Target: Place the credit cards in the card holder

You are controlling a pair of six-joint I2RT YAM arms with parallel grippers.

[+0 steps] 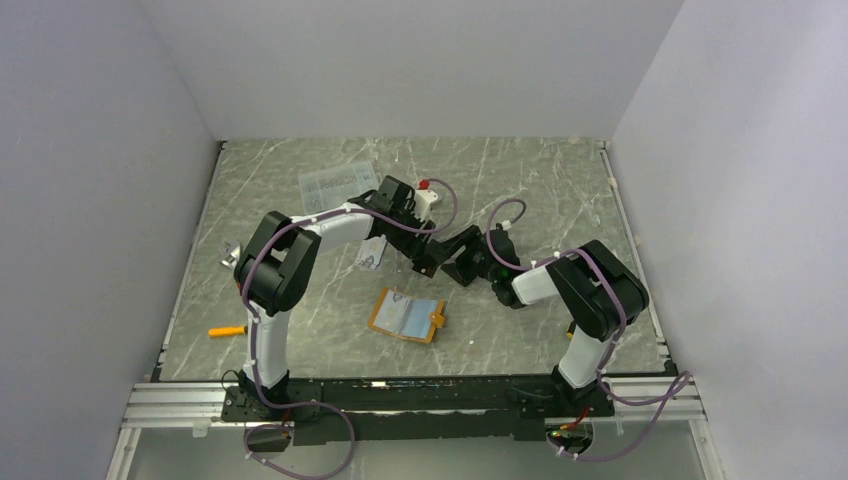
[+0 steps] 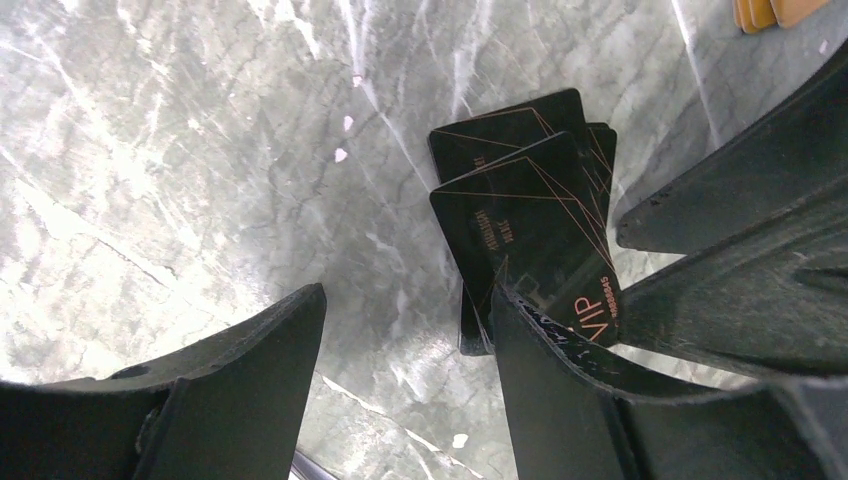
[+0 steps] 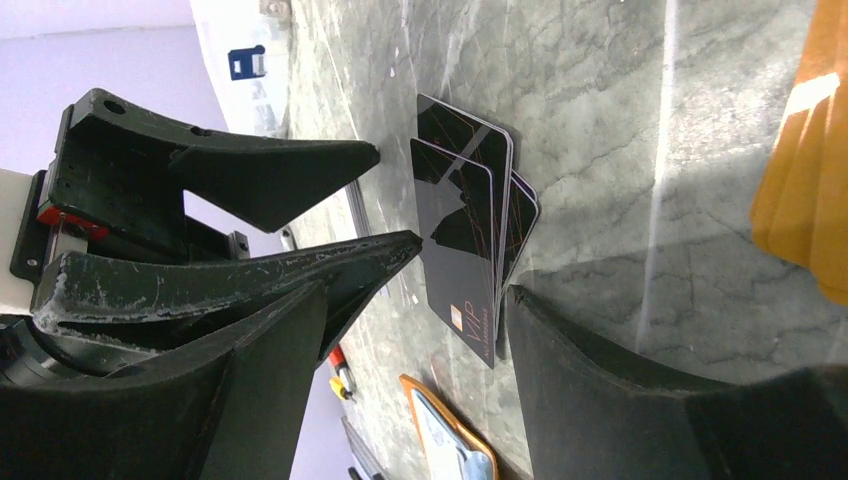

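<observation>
Several black VIP cards (image 2: 530, 215) lie in a fanned stack on the marble table, partly hidden by the grippers in the top view (image 1: 425, 268). My left gripper is part open, with one fingertip overlapping the lower left of the stack. From the other side, my right gripper is also part open; one of its fingers (image 3: 560, 350) looks close to the lower end of the cards, but contact is unclear. Neither gripper clearly holds a card. Nearer the front edge lies the orange-rimmed card holder (image 1: 405, 315) with clear pockets, flat and open.
Orange layered pieces with rounded corners (image 3: 815, 170) show beside the right gripper. A clear tray (image 1: 335, 187) sits at the back, and an orange-handled tool (image 1: 227, 331) at the left. Both grippers crowd closely around the cards; the table's right rear is free.
</observation>
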